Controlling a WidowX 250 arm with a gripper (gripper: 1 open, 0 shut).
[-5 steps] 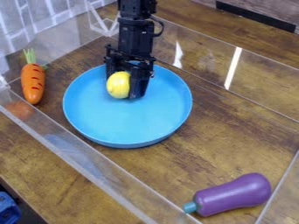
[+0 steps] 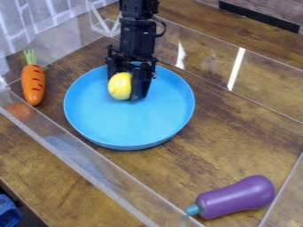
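Note:
My black gripper (image 2: 128,76) reaches down from the top centre onto a yellow object (image 2: 120,87) that rests on the blue plate (image 2: 128,124), toward its back left. The gripper's fingers are around or against the yellow object; the dark parts overlap, so whether they are shut on it is unclear.
An orange toy carrot (image 2: 34,85) lies left of the plate, and a purple toy eggplant (image 2: 233,197) lies at the bottom right. Clear walls run along the left side. The wooden surface (image 2: 231,124) right of the plate is free. A blue item (image 2: 7,213) sits at the bottom-left edge.

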